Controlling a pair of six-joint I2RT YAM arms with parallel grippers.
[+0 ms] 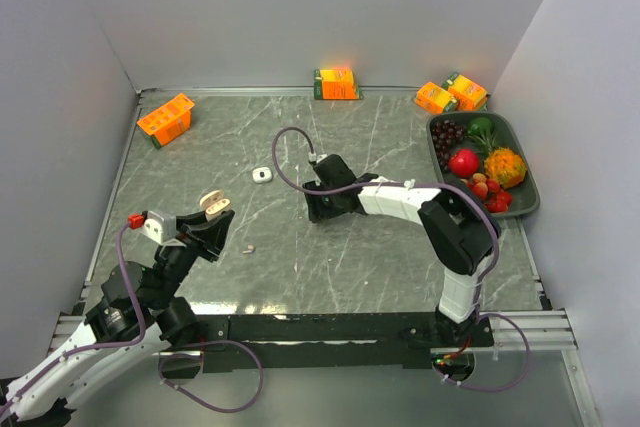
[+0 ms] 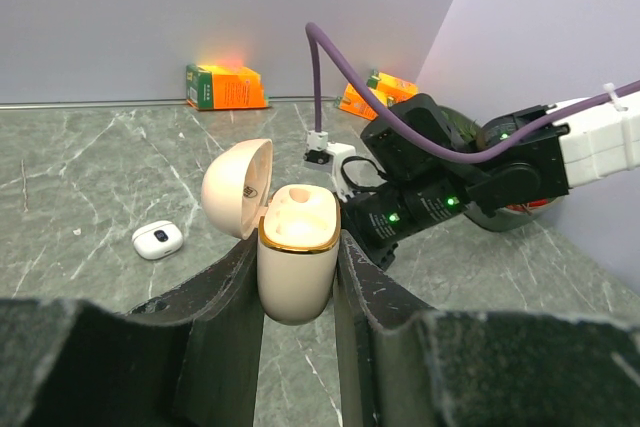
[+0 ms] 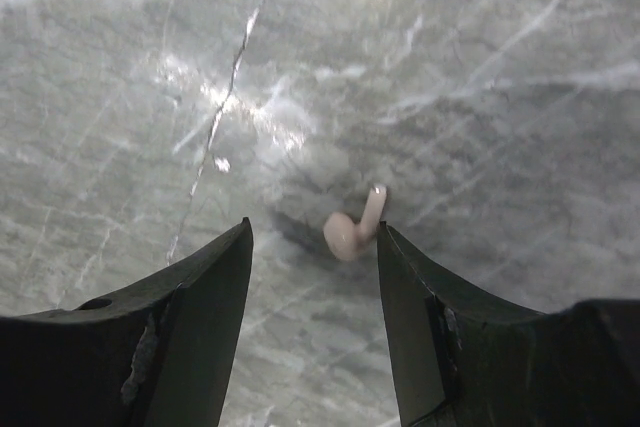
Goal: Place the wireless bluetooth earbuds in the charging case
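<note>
An open cream charging case [image 2: 297, 269], lid raised, is held in my left gripper, shut on it; in the top view it sits at left [image 1: 217, 207]. A small pale earbud [image 3: 346, 236] lies on the marble surface, under my right gripper, whose parted fingers stand either side, the right finger close by it. In the top view another earbud [image 1: 249, 249] is left of centre. A small white rounded object [image 1: 262, 175], with a dark mark [image 2: 157, 240], lies further back.
An orange box lies back left, more orange boxes [image 1: 337, 85] along the back, and a dark tray [image 1: 525, 196] of fruit at right. The front middle surface is clear.
</note>
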